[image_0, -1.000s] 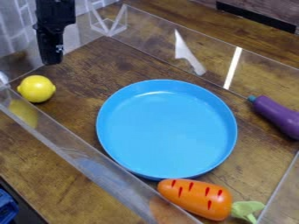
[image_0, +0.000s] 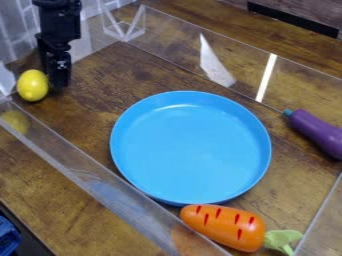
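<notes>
My black gripper (image_0: 54, 68) reaches down at the upper left of the camera view, beside a yellow lemon (image_0: 32, 86). The lemon looks tilted upright against the gripper's fingers, near the clear wall on the left. Whether the fingers are closed on it is hard to tell.
A blue plate (image_0: 190, 145) fills the middle of the wooden table. An orange toy carrot (image_0: 223, 225) lies at the bottom right, a purple eggplant (image_0: 315, 132) at the right. Clear walls surround the area, and a blue object (image_0: 11, 240) sits at the bottom left corner.
My gripper has moved down to the lemon. The lemon has shifted a little left and up and now stands taller.
</notes>
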